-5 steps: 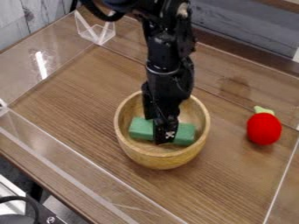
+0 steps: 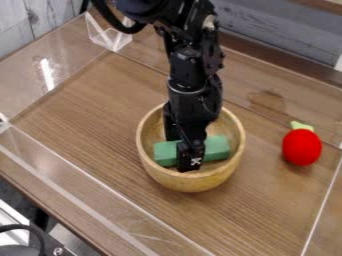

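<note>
My black gripper (image 2: 190, 140) reaches down into a wooden bowl (image 2: 187, 180) at the middle of the camera view, its fingertips over and beside a green block (image 2: 168, 153) that lies inside. The gripper stands open; dark fingers hide part of the block, and exact contact is hard to tell.
A red tomato-like object (image 2: 302, 147) with a pale green top lies right of the bowl. A clear plastic piece (image 2: 110, 30) sits at the back left. The wooden table (image 2: 74, 120) is free left of the bowl.
The gripper has shifted slightly within the bowl, and the green block appears a little moved; the tomato stays in place.
</note>
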